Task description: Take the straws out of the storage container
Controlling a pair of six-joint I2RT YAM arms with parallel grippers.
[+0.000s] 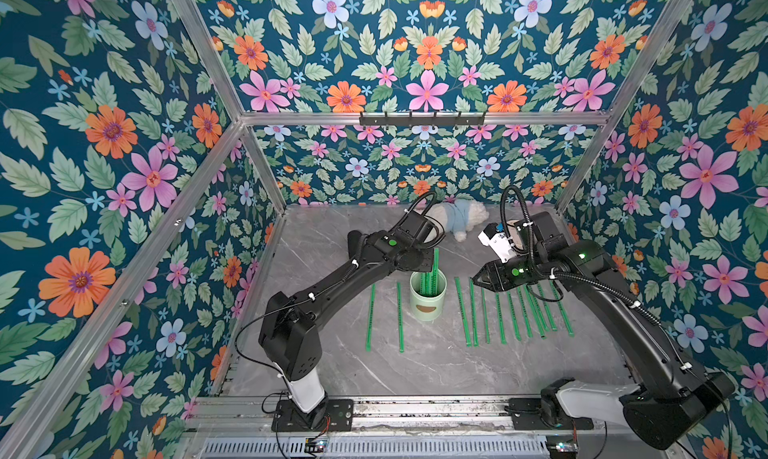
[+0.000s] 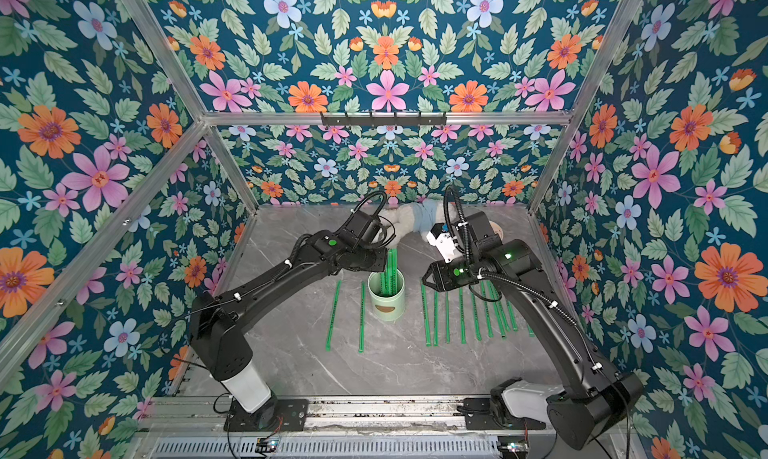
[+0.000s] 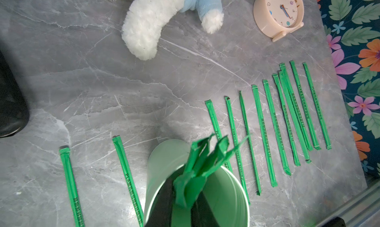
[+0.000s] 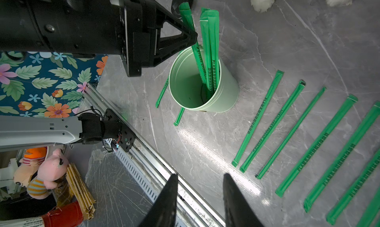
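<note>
The pale green container (image 4: 225,96) stands mid-table, holding several green wrapped straws (image 4: 209,53) upright. My left gripper is over its mouth, its fingertips at the straw tops; whether they grip one is unclear, as straws hide them in the left wrist view. My right gripper hangs right of the container over the table, open with nothing visible between its fingers. Two straws (image 3: 127,175) lie left of the container; several more (image 3: 261,132) lie in a row to its right.
A white plush toy (image 3: 146,21) in blue clothing and a pink clock (image 3: 277,13) sit at the back. A dark object (image 3: 9,96) lies at back left. Bare table lies between the toy and the container.
</note>
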